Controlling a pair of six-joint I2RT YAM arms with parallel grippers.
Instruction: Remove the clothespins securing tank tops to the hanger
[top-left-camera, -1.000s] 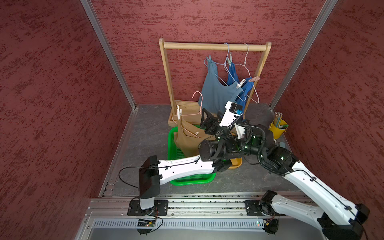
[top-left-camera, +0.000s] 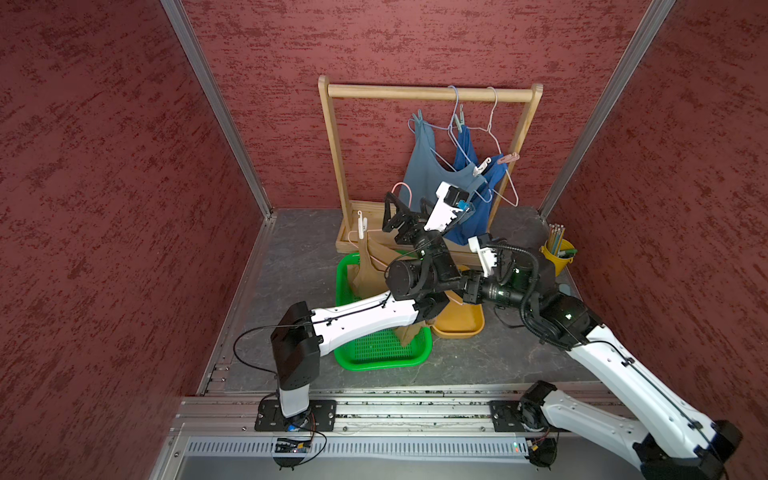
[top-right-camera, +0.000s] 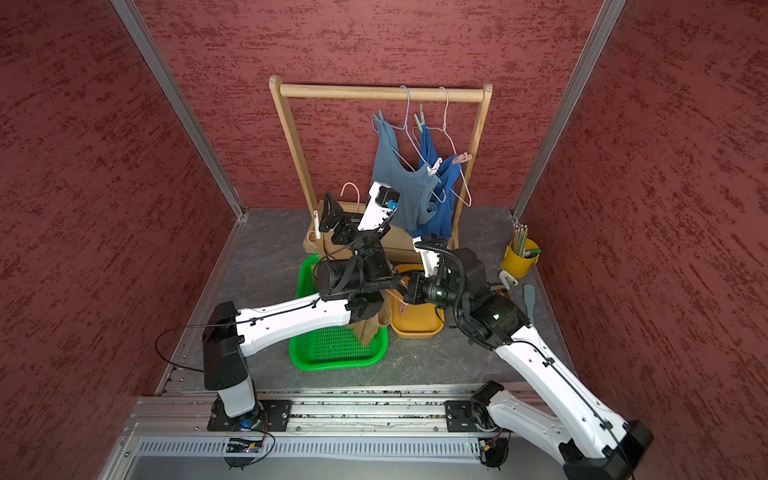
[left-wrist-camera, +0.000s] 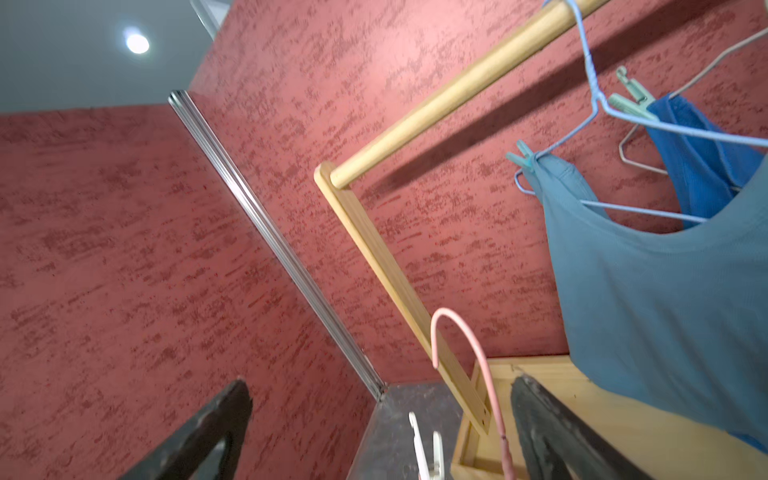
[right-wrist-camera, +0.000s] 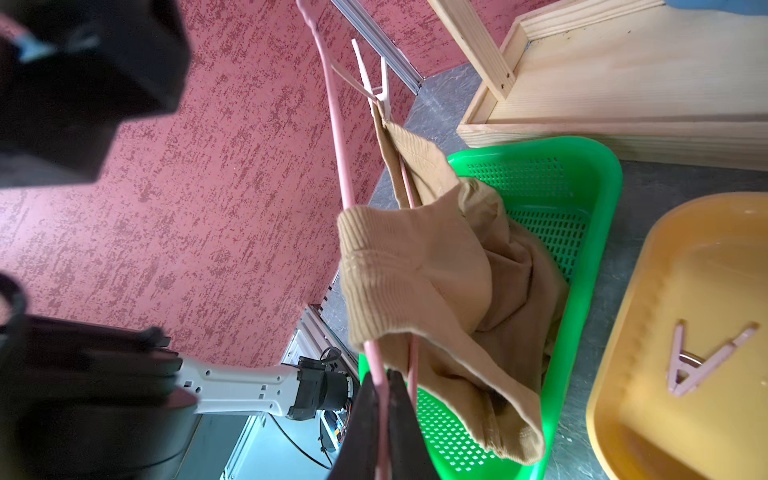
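Observation:
A tan tank top (right-wrist-camera: 416, 264) hangs on a pink hanger (right-wrist-camera: 340, 136) over the green basket (right-wrist-camera: 596, 264). One strap is clipped by a white clothespin (top-left-camera: 361, 225) at the hanger's left end; no pin shows on the strap nearer my right gripper. My right gripper is shut on the thin pink hanger. Open, my left gripper (top-left-camera: 406, 213) stands near the hook; in the left wrist view the hanger's hook (left-wrist-camera: 480, 360) shows between its spread fingers, and I cannot tell if it touches them. A pink clothespin (right-wrist-camera: 696, 364) lies in the orange tray (right-wrist-camera: 640, 320).
On the wooden rack (top-left-camera: 432, 92), grey-blue (top-left-camera: 432, 172) and blue (top-left-camera: 480, 212) tank tops hang, with clothespins on them. A yellow cup (top-left-camera: 557, 254) of sticks stands at the right. Both arms are close together over the middle. The left table area is clear.
My left gripper has shifted left and slightly up, toward the hanger's hook. The hanger and tan top have shifted slightly. The right arm has barely moved.

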